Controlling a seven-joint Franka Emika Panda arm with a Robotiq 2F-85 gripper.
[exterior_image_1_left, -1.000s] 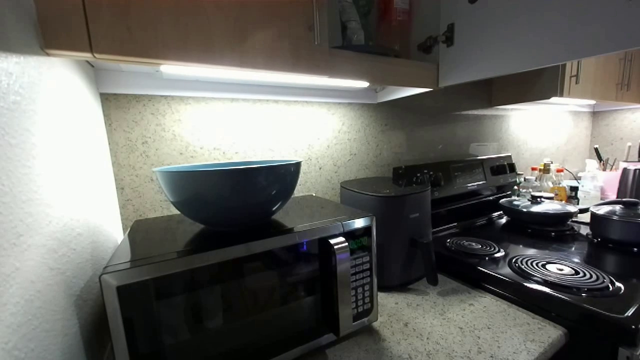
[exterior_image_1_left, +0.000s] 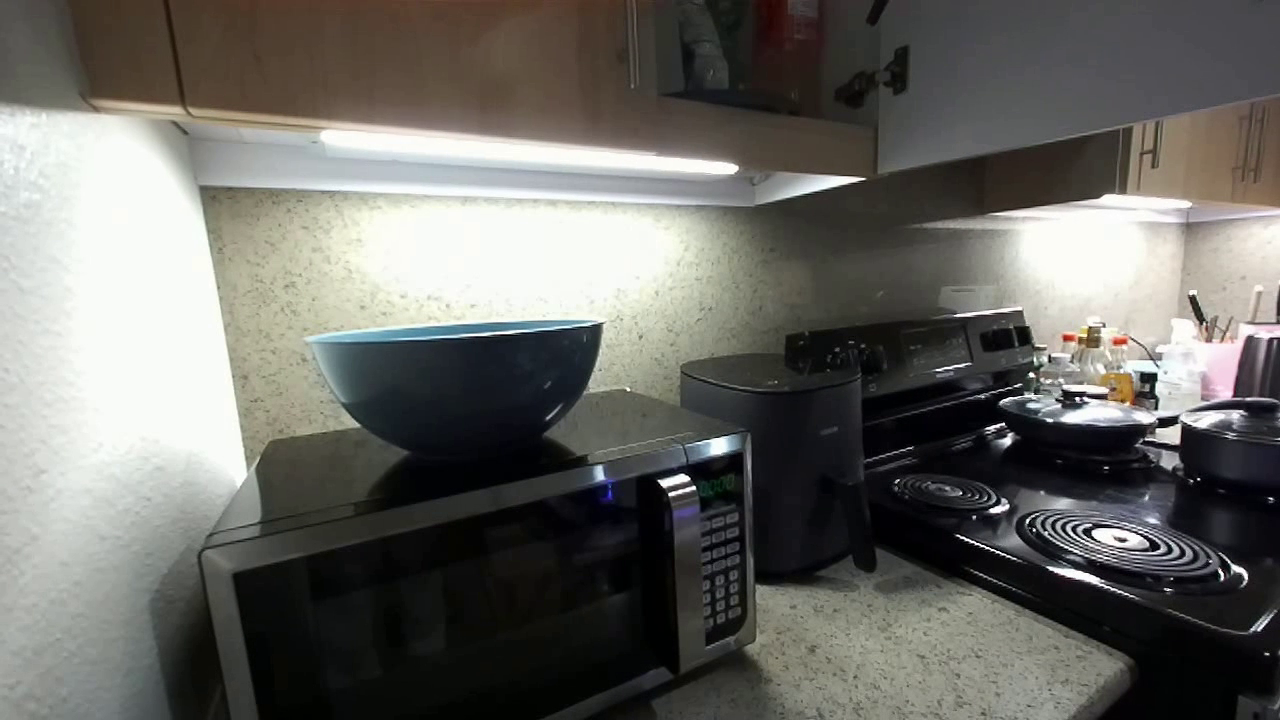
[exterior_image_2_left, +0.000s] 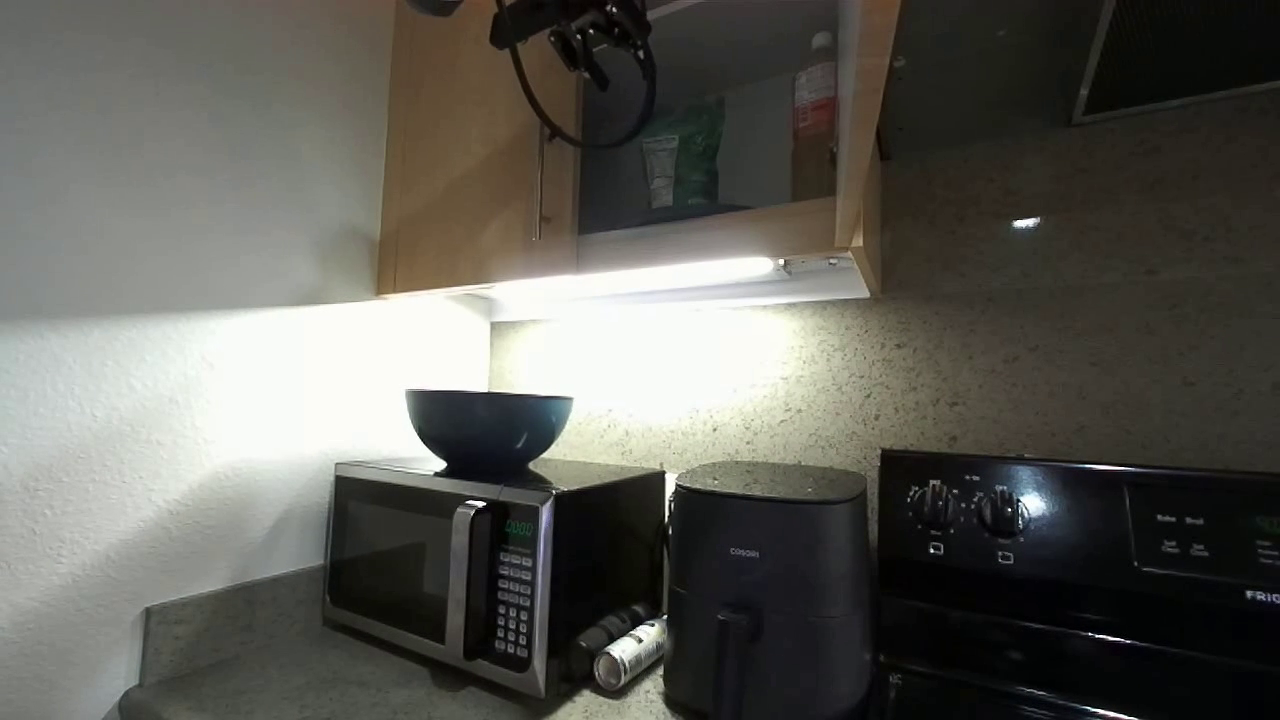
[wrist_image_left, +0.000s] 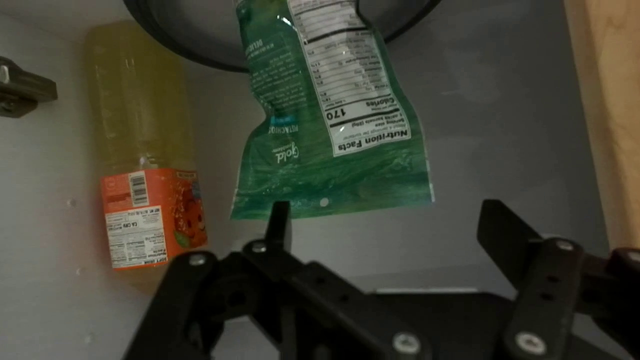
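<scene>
My gripper is open, its two black fingers wide apart with nothing between them. Just beyond the fingertips in the wrist view is a green pistachio bag (wrist_image_left: 336, 174), its printing upside down. An orange-labelled bottle (wrist_image_left: 153, 210) lies to the left of the bag in that view. Exterior view 2 has the same bag (exterior_image_2_left: 696, 156) and bottle (exterior_image_2_left: 815, 108) inside the open upper cabinet, with the dark gripper hardware in front at the top edge. A dark blue bowl (exterior_image_2_left: 488, 426) rests on top of the microwave (exterior_image_2_left: 420, 558).
The cabinet door (exterior_image_1_left: 1056, 72) stands open on the right, with its hinge (exterior_image_1_left: 876, 78) exposed. A dark round rim (wrist_image_left: 192, 54) shows behind the bag. Below are an air fryer (exterior_image_2_left: 768, 588) and a stove (exterior_image_1_left: 1080, 540) with covered pans.
In exterior view 1, a small dark part of the arm at the top edge has come further left and lower, toward the cabinet opening. Bowl and appliances are unmoved.
</scene>
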